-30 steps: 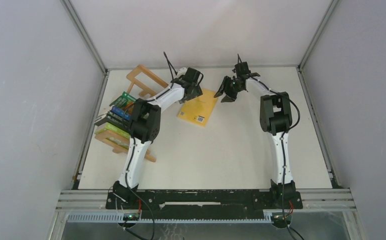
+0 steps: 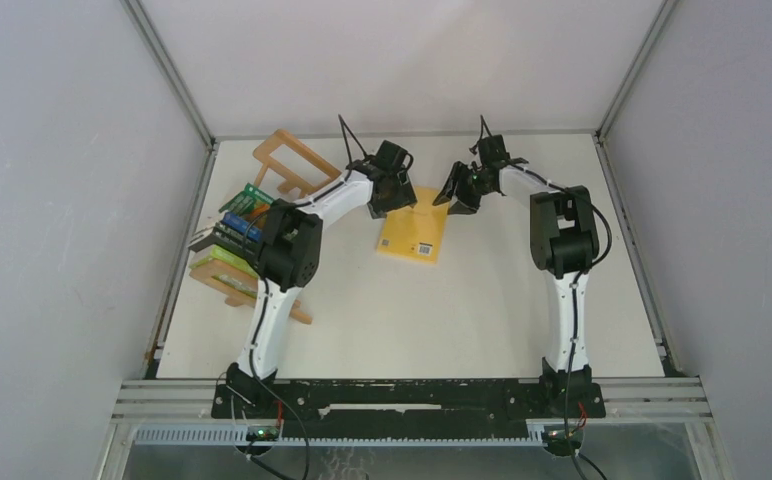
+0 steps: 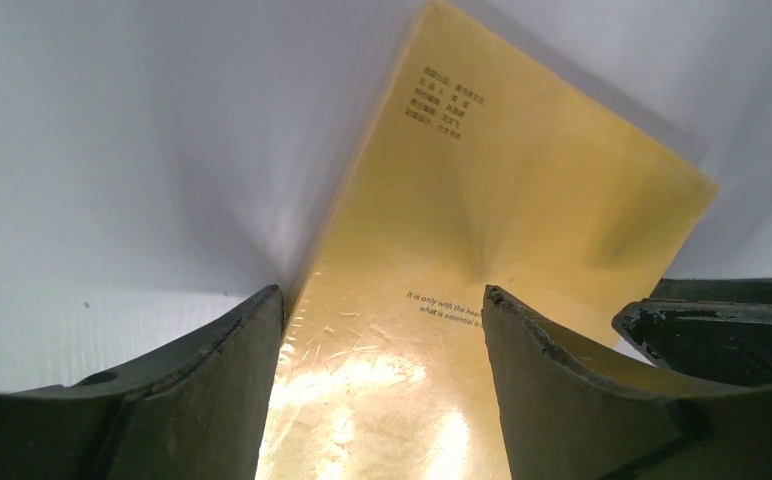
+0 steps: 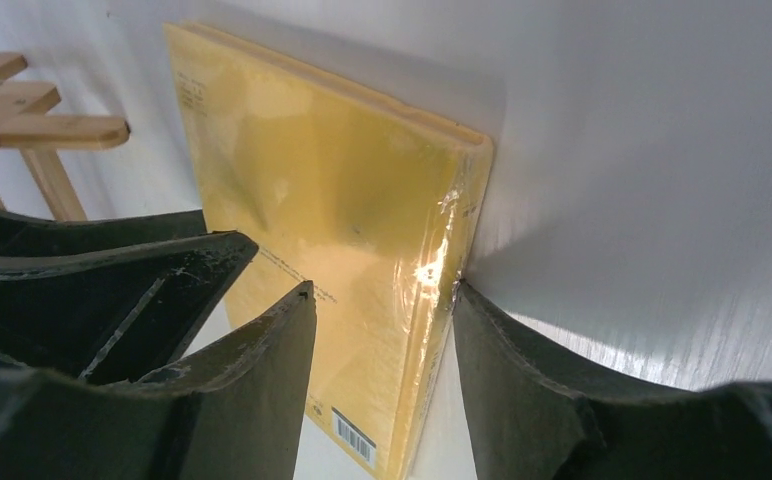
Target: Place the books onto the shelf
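A yellow book (image 2: 409, 240) lies flat near the table's middle, its top part covered by my grippers in the top view. My left gripper is part open over its cover, one finger close to the long edge. Across from it, my right gripper stands part open at the spine edge, with one finger above the cover and the other just outside the spine. Neither gripper visibly pinches the book. More books, including a blue one (image 2: 242, 226) and a light green one (image 2: 228, 258), stand in the wooden rack (image 2: 304, 148) on the left.
My left arm passes over part of the rack, hiding some of its contents. Both grippers are close to each other above the book. The table (image 2: 442, 325) is bare in front and to the right.
The yellow book has slid to the right and turned to lie straighter. Both grippers have shifted slightly rightward; the right one is also a little nearer the front.
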